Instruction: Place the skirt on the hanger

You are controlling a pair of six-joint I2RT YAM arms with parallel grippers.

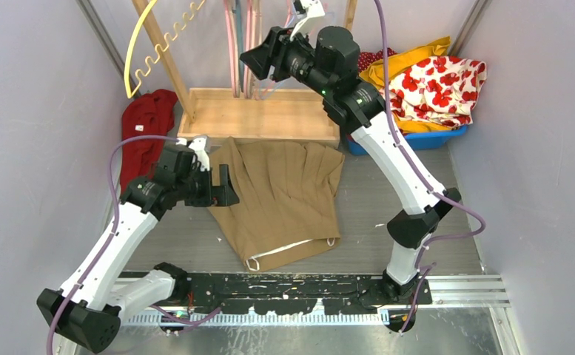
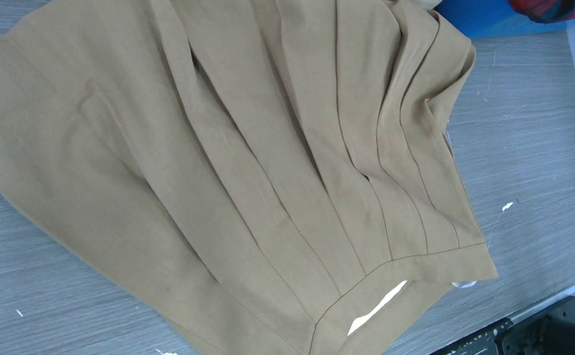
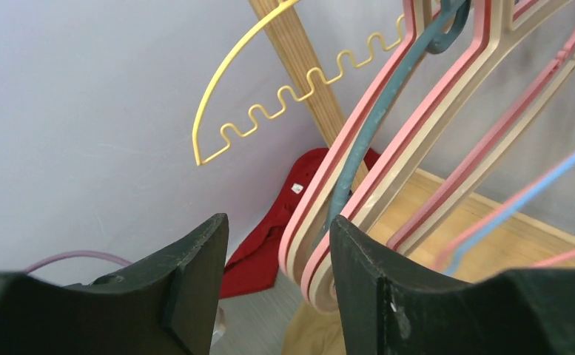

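A brown pleated skirt (image 1: pixel 288 200) lies flat on the grey floor, its white-edged waistband toward the front; it fills much of the left wrist view (image 2: pixel 269 148). Over its left edge, my left gripper (image 1: pixel 229 186) stands open and empty; its fingers are outside the left wrist view. Pink, beige and teal hangers (image 1: pixel 246 52) hang in a bunch from the rack. Beside them in the top view is my right gripper (image 1: pixel 249 63). In the right wrist view its fingers (image 3: pixel 203 266) stand apart, with the lower hanger ends (image 3: pixel 314 274) in the gap beyond; no grip shows.
A yellow wavy hanger (image 1: pixel 149 55) hangs at the left by the rack's wooden post (image 1: pixel 167 63). Red cloth (image 1: pixel 147 129) lies left of the wooden shelf (image 1: pixel 299 118). A blue basket (image 1: pixel 432 140) of clothes stands at the right.
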